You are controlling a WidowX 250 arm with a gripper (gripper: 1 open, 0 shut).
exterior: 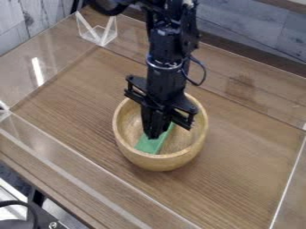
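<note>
A pale wooden bowl (162,157) sits on the wooden table (245,179), with a green block (150,143) lying inside it. My black gripper (159,118) hangs down over the bowl from the top of the view, its lower parts reaching into the bowl over the block and hiding part of it. The frame does not show clearly whether the fingers are open or shut, or touching the block.
A small white wire-like object (98,27) stands at the back left. The table is clear on both sides of the bowl. Black cable shows at the bottom left corner.
</note>
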